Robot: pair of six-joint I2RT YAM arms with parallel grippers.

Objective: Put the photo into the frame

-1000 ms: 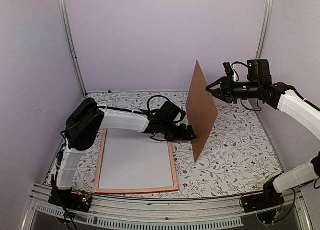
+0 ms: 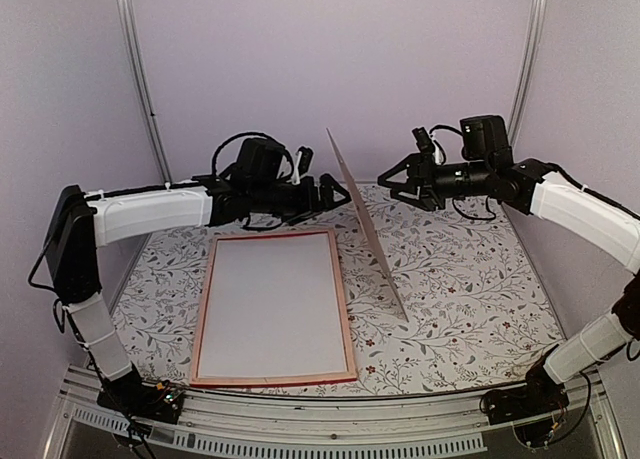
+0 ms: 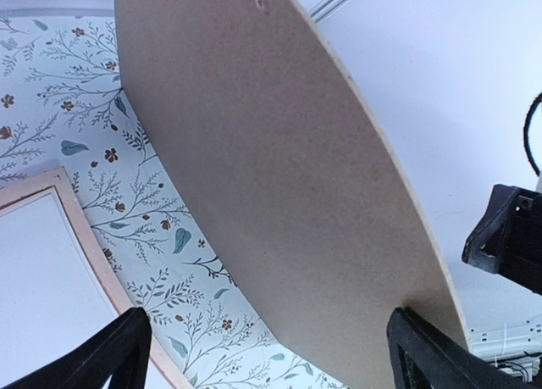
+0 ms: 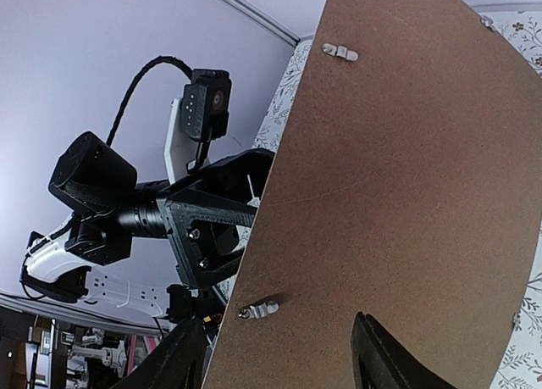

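Observation:
A pink-edged frame [image 2: 345,329] lies flat at the left of the table, with a plain white sheet [image 2: 265,304] inside it. Beside it a brown board [image 2: 370,229] stands on edge, tilted with its top toward the left. On the board's left side, my left gripper [image 2: 335,191] is open; one of its fingers [image 3: 428,359] overlaps the board face, and whether it touches cannot be told. My right gripper [image 2: 398,182] is open to the right of the board, apart from it, with nothing between its fingers. No picture side of a photo can be seen.
Small metal clips [image 4: 258,309] sit along the board's edges on the side facing my right gripper. The floral table [image 2: 470,299] is clear at the right. Pale walls [image 2: 330,59] close in the back and sides.
The board's top has swung left, and the board now appears nearly edge-on from above. My left gripper has moved left and back; my right gripper has shifted slightly left, and the board has come away from it.

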